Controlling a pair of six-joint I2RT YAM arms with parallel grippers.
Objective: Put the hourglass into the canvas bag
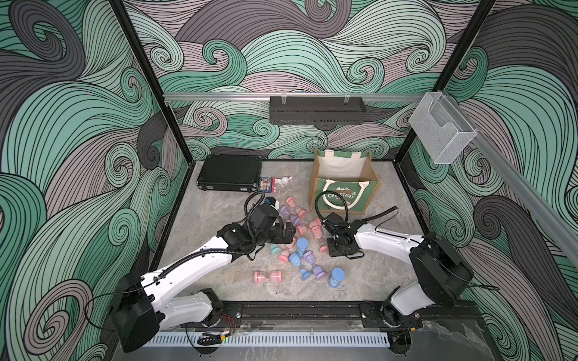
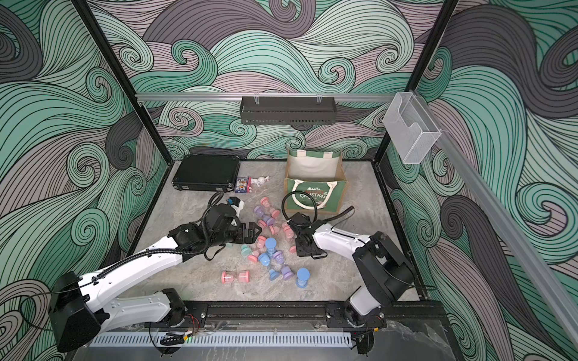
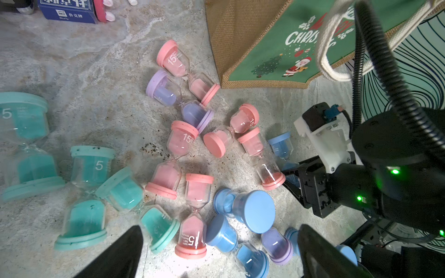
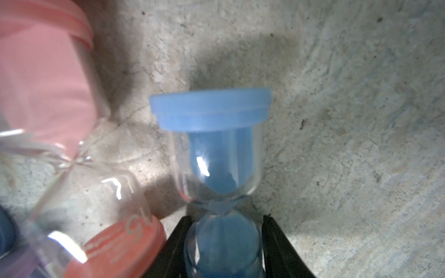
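Note:
The canvas bag (image 1: 356, 201), green-fronted with rope handles, stands upright and open at the back right. In the right wrist view, a blue hourglass (image 4: 213, 111) is seen with its pale blue cap away from me. My right gripper has a finger on each side of its nearer bulb, very close to the glass; whether they press on it is unclear. The left gripper is open, its blurred fingers wide apart above several hourglasses. Pink (image 3: 192, 231), teal (image 3: 85, 222), lilac (image 3: 277, 245) and other blue hourglasses (image 3: 252, 210) lie scattered below.
A pink hourglass (image 4: 51, 83) lies close left of the right gripper. At the back left are a black case (image 1: 230, 172), a card box (image 1: 266, 184) and a white figure (image 1: 283, 180). The floor right of the right arm is bare.

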